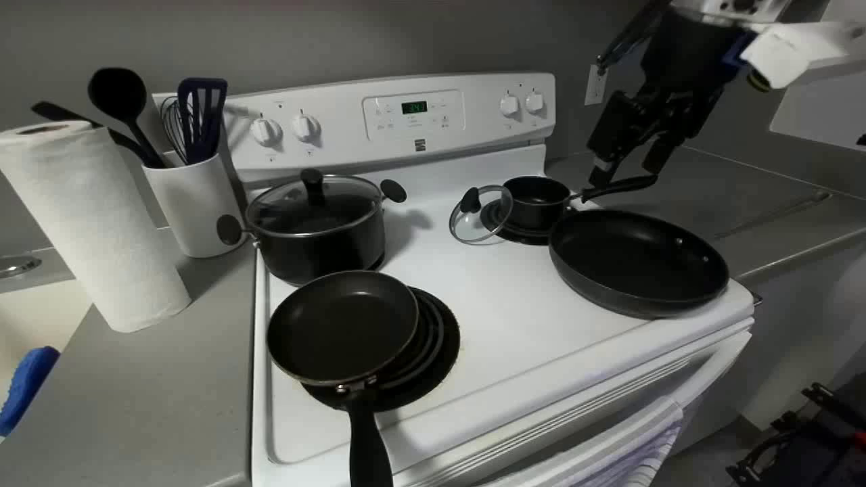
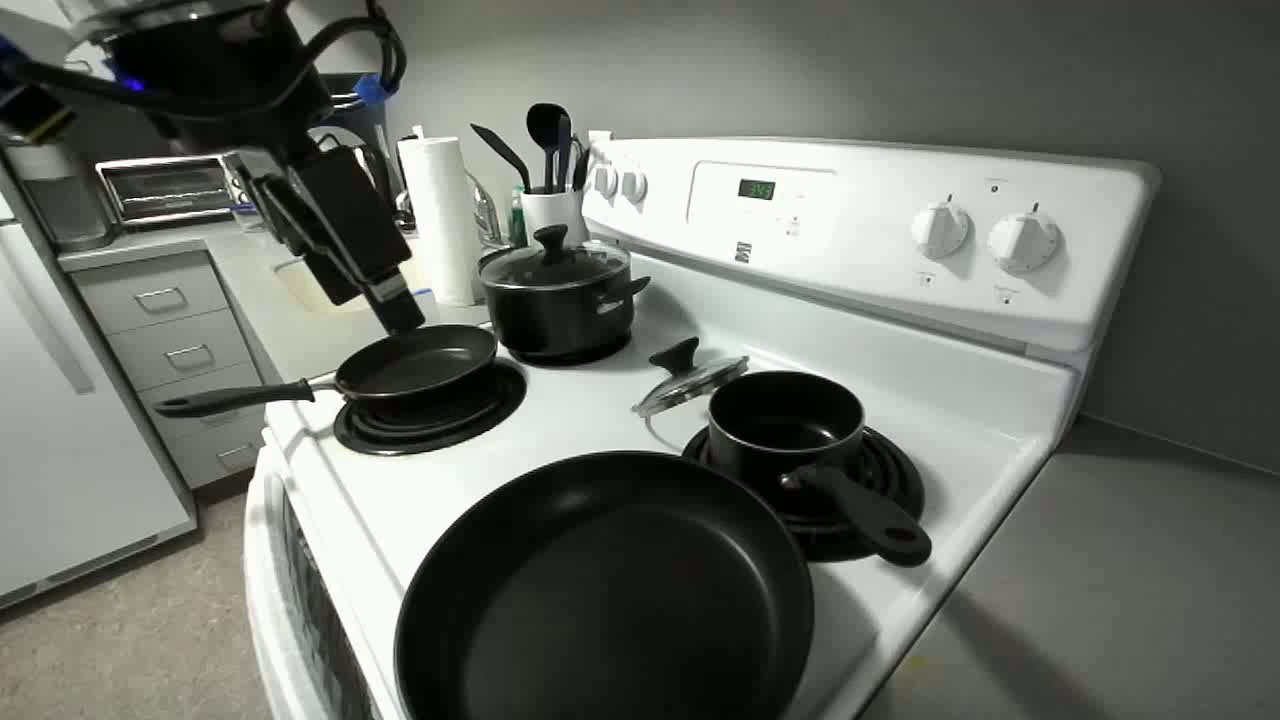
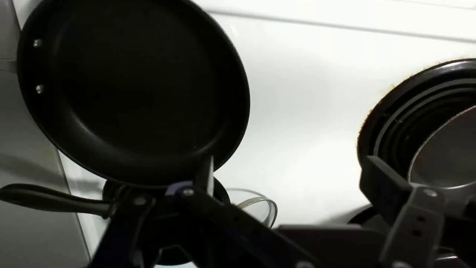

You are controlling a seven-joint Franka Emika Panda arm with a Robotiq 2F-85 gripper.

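My gripper (image 1: 626,169) hangs in the air above the stove, its two fingers wide apart. Between the fingers in the wrist view there is white stovetop (image 3: 303,134) far below, with the rim of a glass lid showing. A large black frying pan (image 3: 142,80) fills the upper left of that view. Behind it stands a small black saucepan (image 2: 786,414), and a small glass lid (image 2: 696,382) with a black knob leans at its side. A smaller skillet (image 1: 345,325) sits partly off the front left burner (image 1: 442,341). At the back left is a lidded black pot (image 1: 321,243).
Left of the stove stand a paper towel roll (image 1: 97,227) and a white utensil holder (image 1: 199,207). The control panel (image 1: 390,122) rises along the back. Handles of the skillet and saucepan jut past the stove's edges. Open stovetop lies in the middle; the right counter (image 2: 1152,564) is clear.
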